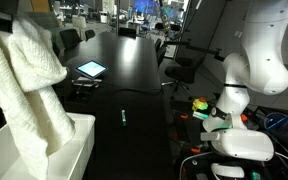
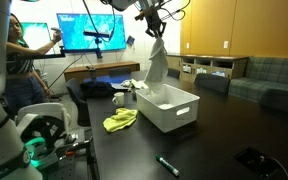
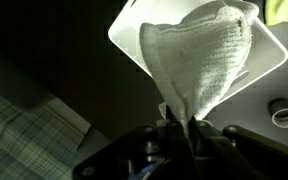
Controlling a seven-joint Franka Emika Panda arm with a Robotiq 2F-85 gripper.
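A white cloth (image 1: 32, 95) hangs from my gripper, which is up high and shut on the cloth's top end. In the exterior view 2 the gripper (image 2: 154, 35) holds the cloth (image 2: 158, 62) above the white box (image 2: 167, 117), with the lower end down at the box opening. Seen from the wrist, the cloth (image 3: 202, 62) spreads out below the gripper and covers part of the box (image 3: 127, 38). Most of the box's inside is hidden behind the cloth.
A yellow-green cloth (image 2: 120, 120) lies on the table beside the box, near a white mug (image 2: 118, 99). A dark green marker (image 2: 168, 165) lies in front on the black table. The table right of the box is mostly clear.
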